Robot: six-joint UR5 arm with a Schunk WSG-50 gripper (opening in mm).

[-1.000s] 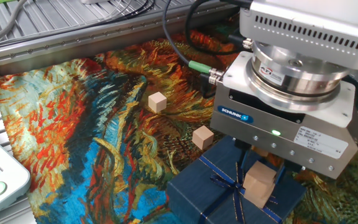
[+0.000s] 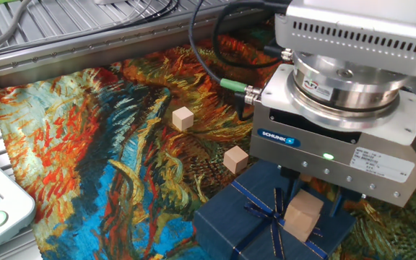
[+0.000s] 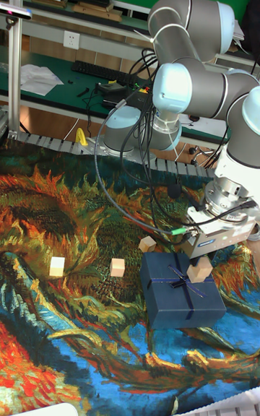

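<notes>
My gripper (image 2: pixel 312 196) is low over the back part of a dark blue box (image 2: pixel 222 217) tied with ribbon. Its dark fingers (image 2: pixel 289 178) stand apart, so it looks open. Wooden blocks (image 2: pixel 302 211) on the box top, seemingly one on another, appear between or just in front of the fingers; I cannot tell which. The third view shows a block (image 3: pixel 200 268) on the box close under the gripper. Two more wooden cubes lie on the cloth: a farther cube (image 2: pixel 183 119) and a nearer cube (image 2: pixel 235 159) beside the box.
Another wooden block (image 3: pixel 147 244) lies on the cloth by the box's back left corner. A patterned cloth (image 2: pixel 71 166) covers the table. A white device (image 2: pixel 2 206) sits at the left edge, and a metal rail (image 2: pixel 85 56) runs along the back. Cloth to the left is mostly free.
My gripper has shifted slightly to the right in the second exterior view. A brown patch seen between its fingers earlier is now hardly visible. The box and the loose cubes have stayed put.
</notes>
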